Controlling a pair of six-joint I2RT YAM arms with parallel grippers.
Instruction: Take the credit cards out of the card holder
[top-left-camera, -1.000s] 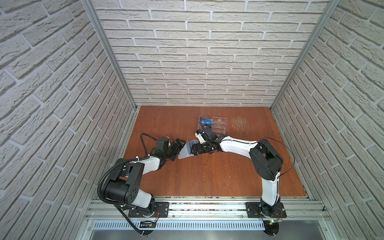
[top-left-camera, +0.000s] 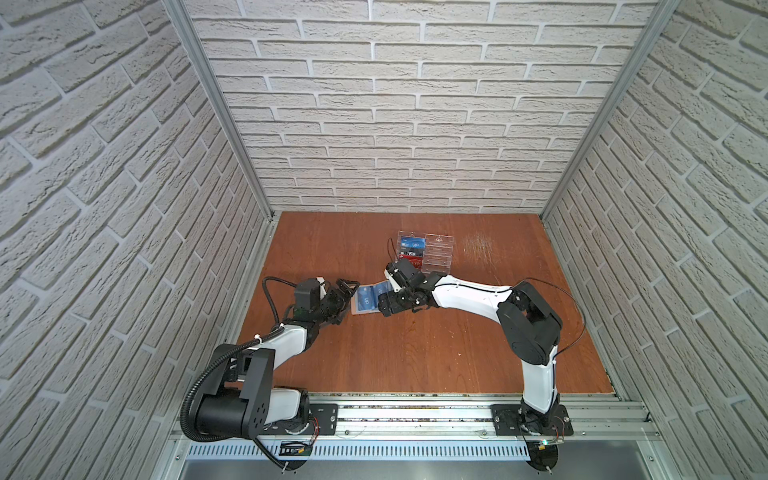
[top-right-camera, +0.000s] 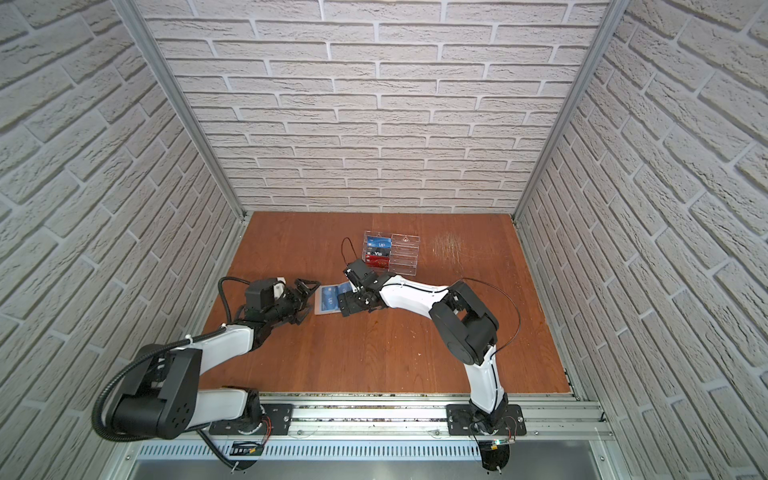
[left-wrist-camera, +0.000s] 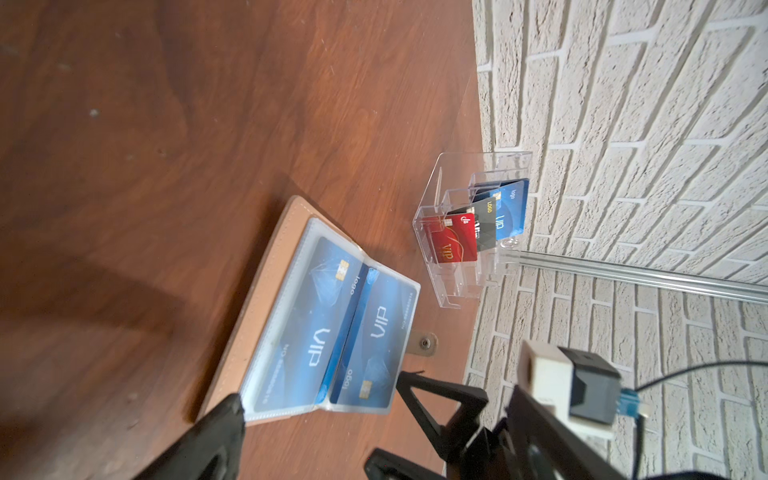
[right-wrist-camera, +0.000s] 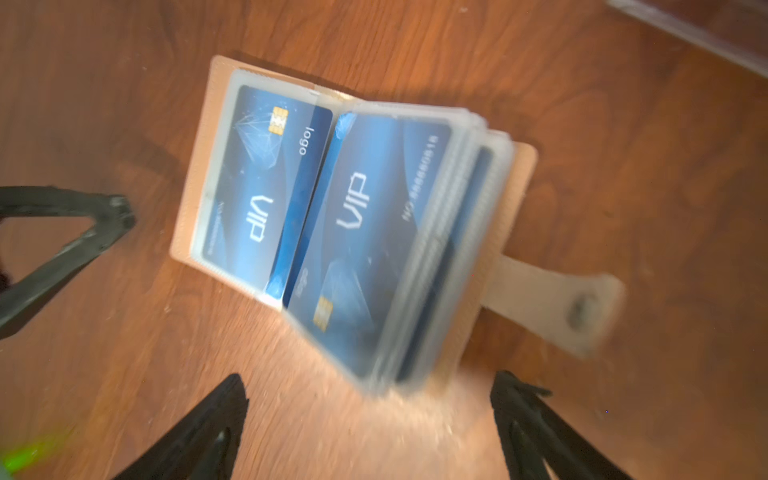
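Note:
The tan card holder lies spread open on the table, clear sleeves up. A blue VIP card fills the sleeve on its left page. On the thicker right-hand stack, another blue VIP card shows through the top sleeve. My left gripper is open just left of the holder, nothing between its fingers; in the left wrist view one finger shows near the holder's corner. My right gripper is open over the holder's right side, its fingers apart and empty, hiding part of it from above.
A clear stepped rack stands behind the holder, with a blue card, a dark card and a red card in its left column. Its right column looks empty. The table's front is clear.
The left gripper has drawn back leftward from the holder. The left page, pale and raised before, now lies flat with its blue card showing. The right gripper has shifted slightly left.

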